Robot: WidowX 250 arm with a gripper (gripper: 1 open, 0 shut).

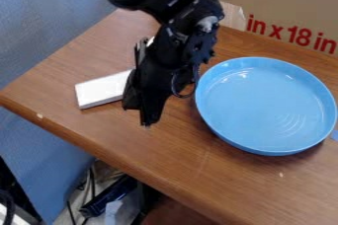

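My black gripper (145, 106) reaches down over the middle of the wooden table (158, 165), between a white rectangular object (101, 90) on its left and a round blue plate (264, 106) on its right. The white object lies on the table, its right part hidden behind the gripper. The plate looks empty. The fingertips are dark and small, so I cannot tell whether the gripper is open or shut, or whether anything is between them.
A cardboard box (297, 2) with red lettering stands at the back right. Beyond the table's left edge are a blue-grey surface and some cables below. The front of the table and its back left are clear.
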